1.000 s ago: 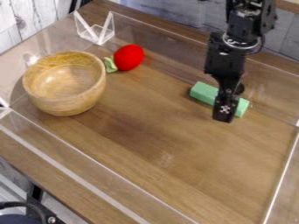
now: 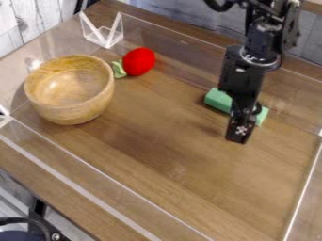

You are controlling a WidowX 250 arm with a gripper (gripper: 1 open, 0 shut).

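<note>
My gripper (image 2: 239, 126) hangs low at the right side of the camera view, its dark fingers down near the tabletop in front of a green block (image 2: 220, 98). The block lies tilted along the table, partly hidden behind the gripper. Whether the fingers are open or shut, or touch the block, I cannot tell.
A wooden bowl (image 2: 70, 106) sits at the left. A red round object (image 2: 138, 60) with a small green and white item (image 2: 117, 70) lies at the back. A clear V-shaped stand (image 2: 104, 33) is at the back left. The front of the table (image 2: 164, 184) is clear.
The gripper has moved slightly toward the front compared with about a second ago. The green block looks unmoved.
</note>
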